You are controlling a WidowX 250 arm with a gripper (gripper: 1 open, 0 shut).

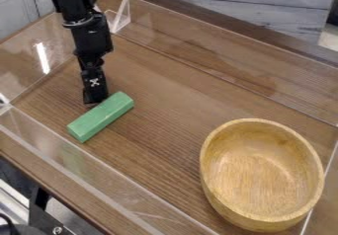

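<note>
My black gripper [94, 85] reaches down from the top left of the camera view, its tip low over the wooden table, just above and left of a green rectangular block [101, 116] lying at an angle. Whether the fingers are open or shut, and whether anything small is between them, I cannot tell.
A large yellow bowl [260, 172] fills the lower right of the table [199, 76]. The middle and upper right of the wood surface are clear. Black cables show beyond the table's edge at bottom left, and a grey wooden backdrop is at top right.
</note>
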